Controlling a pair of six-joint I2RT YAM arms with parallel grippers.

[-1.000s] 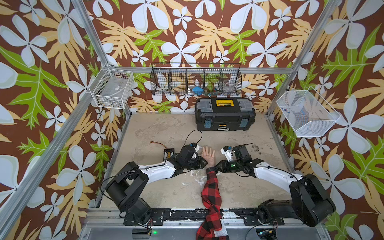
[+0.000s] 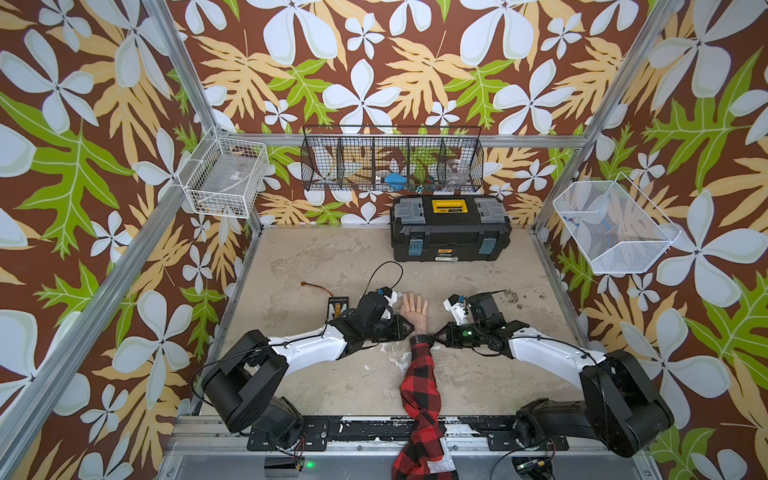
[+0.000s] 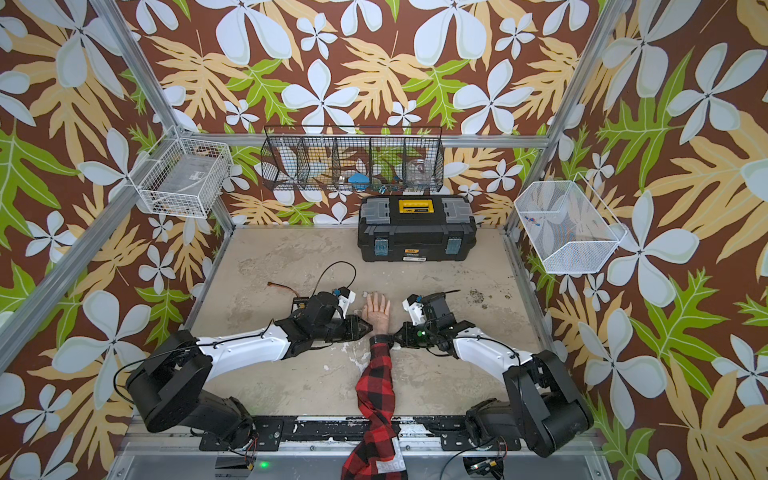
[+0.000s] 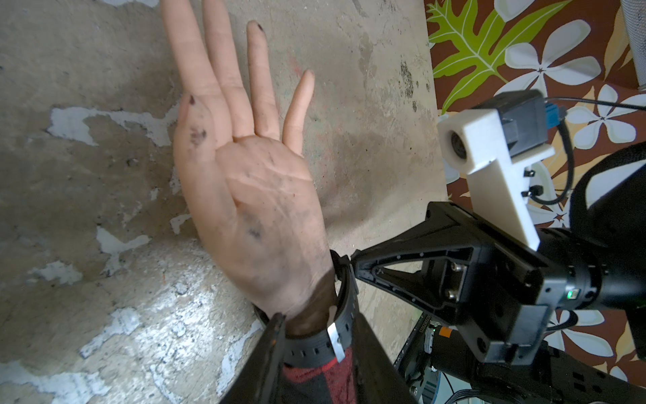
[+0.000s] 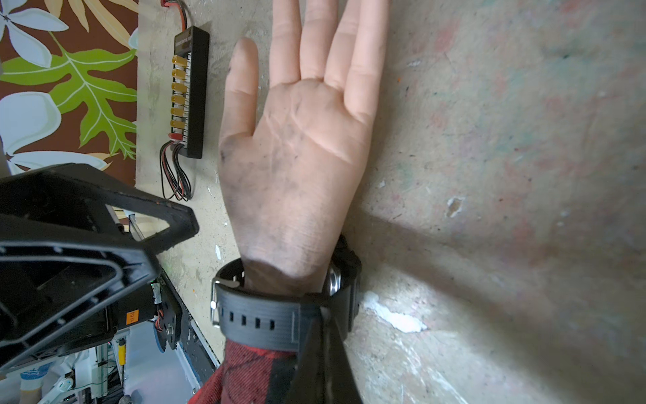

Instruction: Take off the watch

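A black watch (image 4: 306, 351) is fastened around the wrist of a light-skinned model hand (image 5: 296, 155) lying palm up. Its strap faces upward, with a metal buckle (image 5: 214, 303) on the side toward my left arm; the watch face is mostly hidden at the other side. My left gripper stands part open at the wrist, its two fingertips on either side of the strap in the left wrist view. From the opposite side, my right gripper is shut, its tips against the strap. Nothing shows between its fingers.
A red-and-black checked sleeve (image 2: 421, 384) runs from the wrist to the front edge. A black connector board (image 5: 196, 94) with cables lies left of the hand. The toolbox (image 2: 449, 228) stands at the back, with open tabletop before it.
The hand has shifted very slightly left, and the right gripper's tip sits a touch lower and further right. The left arm's elbow has moved slightly; both grippers stay beside the wrist.
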